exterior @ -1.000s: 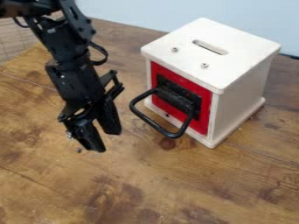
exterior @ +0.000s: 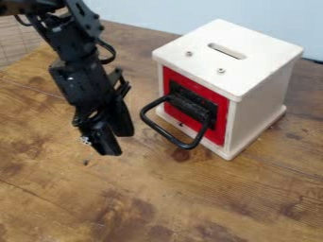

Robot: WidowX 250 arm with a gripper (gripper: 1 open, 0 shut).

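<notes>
A white box (exterior: 259, 85) with a slot and screws on top stands at the right. Its red front panel holds a black insert with a black loop handle (exterior: 190, 142) jutting out low toward the left. My black gripper (exterior: 98, 137) hangs low over the wooden table at the left, apart from the handle. Whether its fingers are open or shut is hard to make out.
The wooden table (exterior: 151, 203) is clear in the foreground and to the right of the box's base. A pale wall runs behind.
The gripper has risen very slightly over the last second. The box and handle have not moved.
</notes>
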